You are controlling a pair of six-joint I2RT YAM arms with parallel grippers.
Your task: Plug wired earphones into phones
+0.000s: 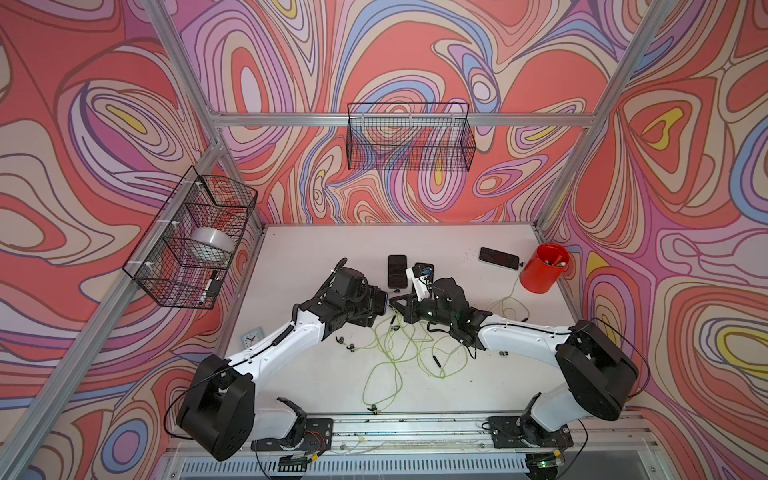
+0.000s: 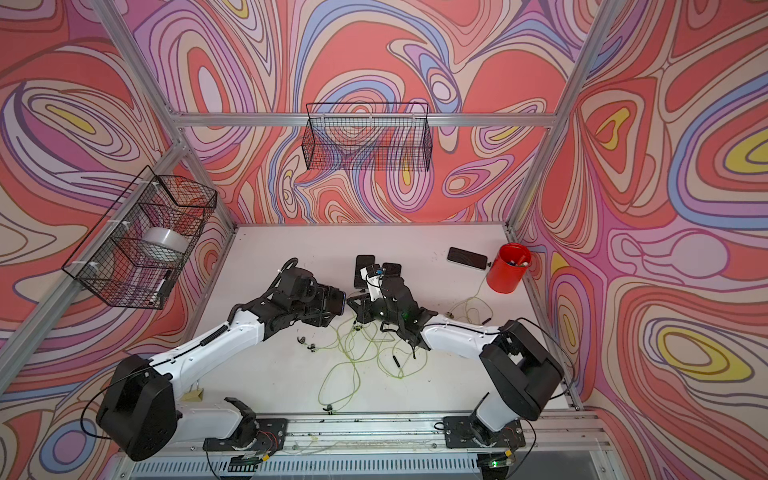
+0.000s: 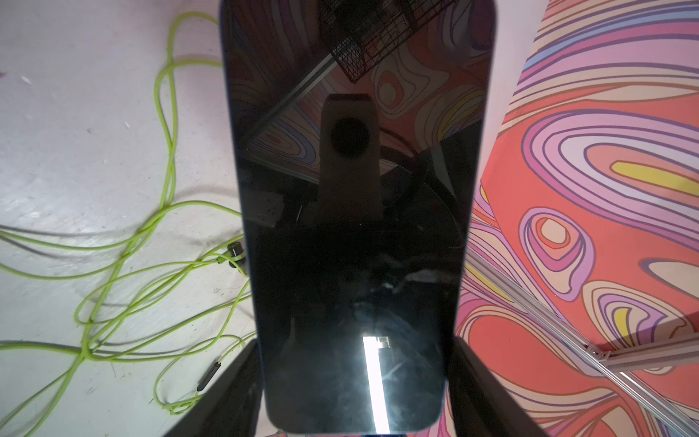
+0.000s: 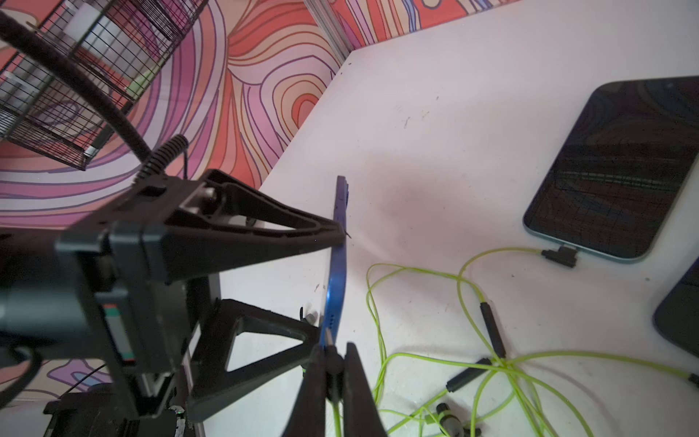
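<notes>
A dark-screened phone with a blue edge is gripped upright above the table by my left gripper, its fingers on both long sides in the left wrist view. My right gripper is shut on the black plug [image 4: 333,364] of a yellow-green earphone cable. In the right wrist view the plug's pale tip appears against the lower end of the phone; whether it is in the port, I cannot tell. The two grippers face each other near the table's middle in the top left view, the phone [image 1: 380,301] at the left one.
Tangled yellow-green cables [image 1: 392,352] lie beneath and in front of both grippers. Two phones rest behind them, one a dark tablet-like phone [image 4: 619,167]. Another phone [image 1: 499,257] lies beside a red cup [image 1: 544,268] at the right. The table's back left is clear.
</notes>
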